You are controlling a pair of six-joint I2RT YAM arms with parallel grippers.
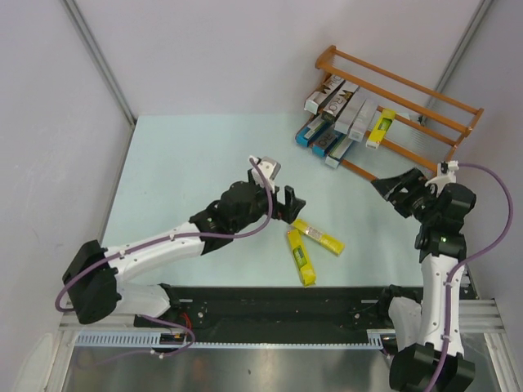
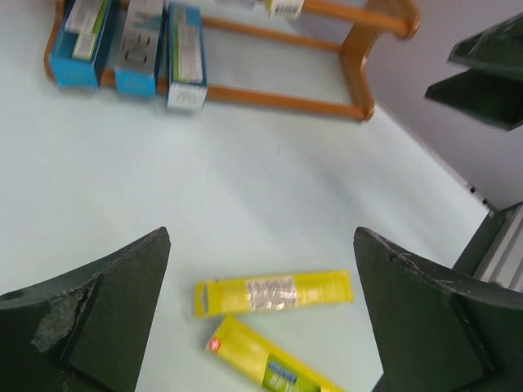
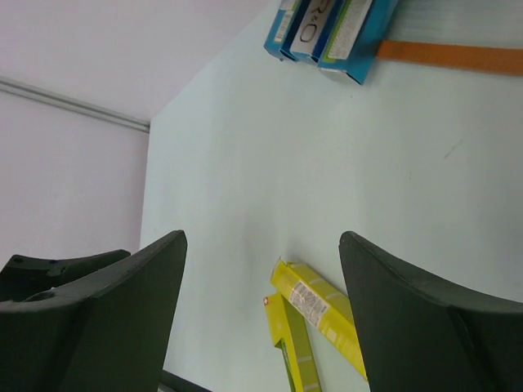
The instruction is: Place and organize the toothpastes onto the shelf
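Two yellow toothpaste boxes (image 1: pixel 319 236) lie loose on the table below the wooden shelf (image 1: pixel 397 65). The shelf holds several boxes: white and dark ones on an upper tier, blue ones (image 2: pixel 186 57) lower, and one yellow box (image 1: pixel 381 126) at the right of the upper row. My left gripper (image 1: pixel 286 204) is open, near the table's middle, up and left of the loose boxes. My right gripper (image 1: pixel 394 188) is open, in front of the shelf's right end, with nothing between its fingers.
The table's left half (image 1: pixel 180 171) is clear. The shelf's right part has free room on both tiers. A dark front edge (image 1: pixel 278 310) borders the table, and walls stand at the sides and back.
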